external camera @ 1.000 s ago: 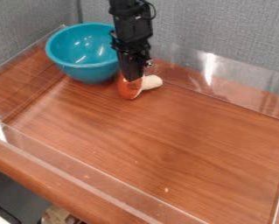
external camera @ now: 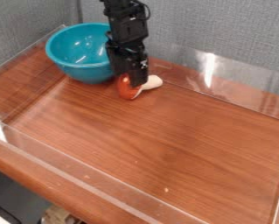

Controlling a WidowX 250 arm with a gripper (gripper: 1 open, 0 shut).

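My black gripper point(external camera: 131, 72) hangs at the top centre, open, just above a small orange object point(external camera: 128, 88), whose top is partly hidden behind it. The orange object stands on the wooden table just right of a teal bowl point(external camera: 72, 54). A pale, rounded elongated object point(external camera: 151, 82) lies right beside the orange one. I cannot tell whether my fingertips touch either.
The wooden table point(external camera: 188, 157) is clear across its front and right. Grey panels with a clear strip point(external camera: 223, 92) along the base close off the back and left. The near edge runs along the lower left.
My gripper has turned slightly and its upper part has shifted a little left, toward the bowl. The orange and pale objects remain in about the same place.
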